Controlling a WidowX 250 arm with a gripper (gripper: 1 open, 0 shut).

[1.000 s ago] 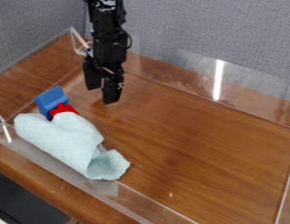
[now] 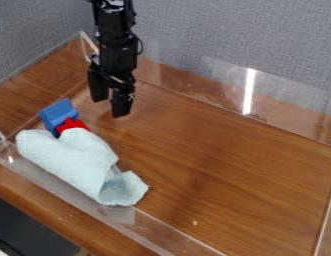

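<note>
My black gripper (image 2: 110, 88) hangs from the top over the back left of the wooden surface, its fingers spread open. Below and left of it are a blue block (image 2: 57, 114) and a red object (image 2: 72, 126). A pale blue-white cloth (image 2: 77, 163) lies bunched at the front left, just in front of the red object and partly against it.
The wooden surface (image 2: 235, 170) is clear across the middle and right. Low transparent edging runs along its back, and grey walls (image 2: 235, 50) stand behind it.
My gripper has shifted slightly left since a second ago. The block, red object and cloth look unmoved.
</note>
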